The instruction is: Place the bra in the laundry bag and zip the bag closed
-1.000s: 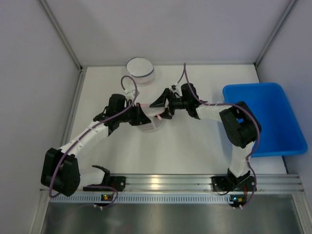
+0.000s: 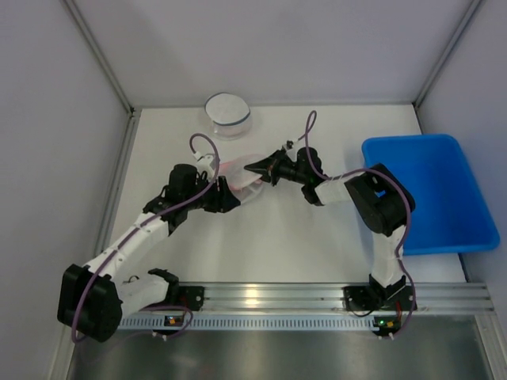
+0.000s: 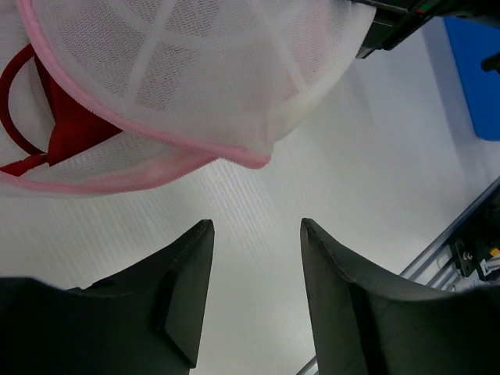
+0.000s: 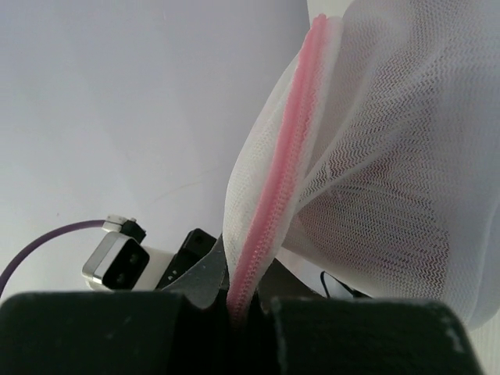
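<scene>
The white mesh laundry bag (image 2: 247, 173) with pink zipper lies between my grippers near the middle of the table. In the left wrist view a red bra (image 3: 74, 125) shows inside the bag's opening. My left gripper is open, just short of the pink zipper edge (image 3: 234, 154), with nothing between its fingers. My right gripper (image 2: 267, 169) is shut on the bag's edge, and in the right wrist view the pink zipper band (image 4: 273, 180) runs down into its fingers.
A round white mesh item (image 2: 227, 111) with blue trim sits at the back. A blue bin (image 2: 432, 198) fills the table's right side. The table front between the arms is clear.
My left gripper has drawn back a little toward the lower left, away from the bag. My right gripper has shifted slightly, and its fingers have closed on the bag.
</scene>
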